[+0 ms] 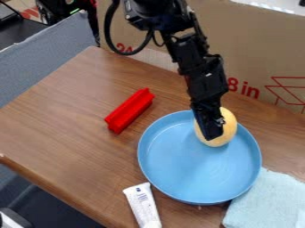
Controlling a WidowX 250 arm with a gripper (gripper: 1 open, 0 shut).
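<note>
The black robot gripper [213,118] reaches down from the top onto a pale yellow round object [219,134] at the upper right of a blue plate [179,169]. Its fingers overlap the yellow object; whether they are closed on it cannot be made out.
A red block [128,110] lies left of the plate on the wooden table [66,116]. A white tube [142,205] is at the front, a pale cloth [268,200] at the lower right. A cardboard wall [262,53] stands behind. The table's left part is clear.
</note>
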